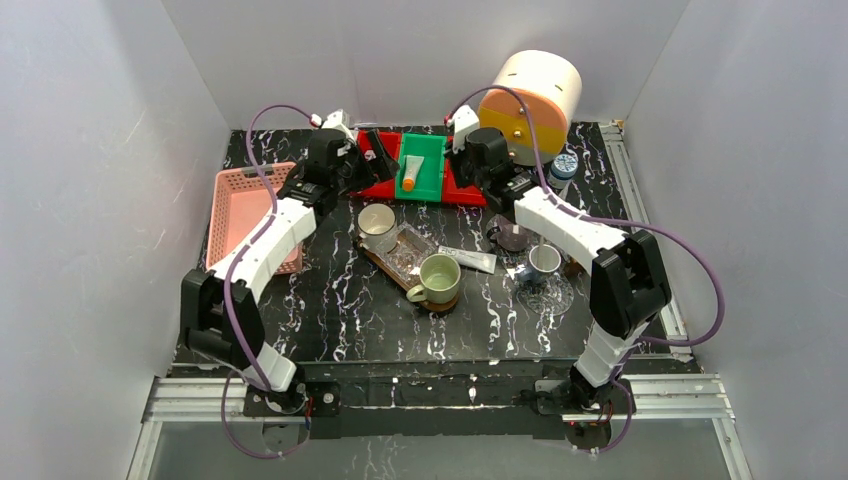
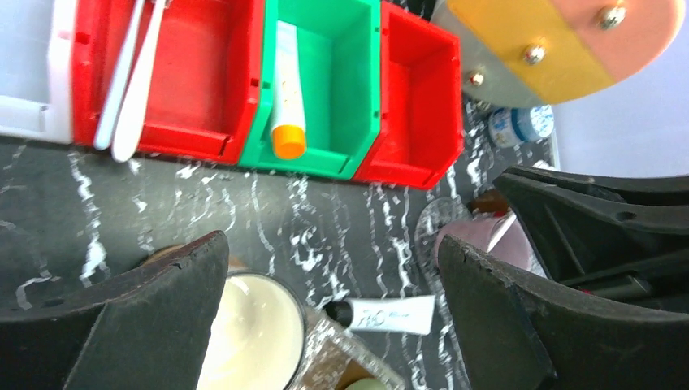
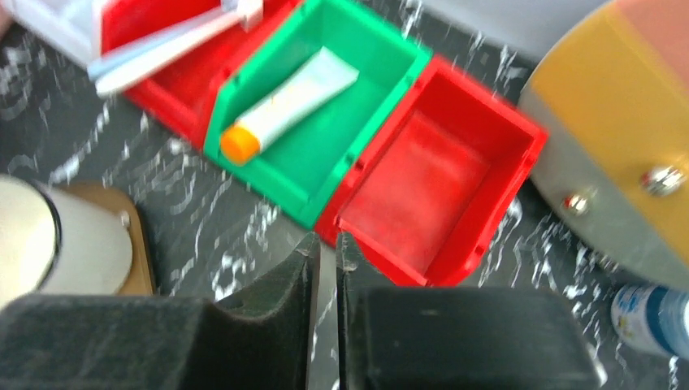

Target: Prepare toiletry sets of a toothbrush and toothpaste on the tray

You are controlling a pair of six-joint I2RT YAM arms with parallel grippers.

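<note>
A white toothpaste tube with a black cap [image 2: 382, 314] lies on the dark tabletop beside the green mug [image 1: 437, 279]. An orange-capped tube [image 1: 411, 172] rests in the green bin [image 1: 434, 152]. White toothbrush handles [image 2: 138, 93] lean over the front edge of the left red bin [image 2: 213, 89]. Above that bin, my left gripper [image 1: 384, 158] is open and empty. The right gripper faces the right red bin [image 3: 422, 183], which looks empty; only a narrow gap shows between its fingers, with nothing in it. A clear, patterned tray [image 1: 411, 250] sits in mid-table, on or beside a wooden board.
A cream cup [image 1: 377, 222] stands by the tray's left end. The pink basket [image 1: 231, 213] is at left. Behind the right arm stand a striped drum [image 1: 537, 85] and a blue-lidded jar [image 1: 563, 167]. Mugs and glass crowd the right side; the front strip is clear.
</note>
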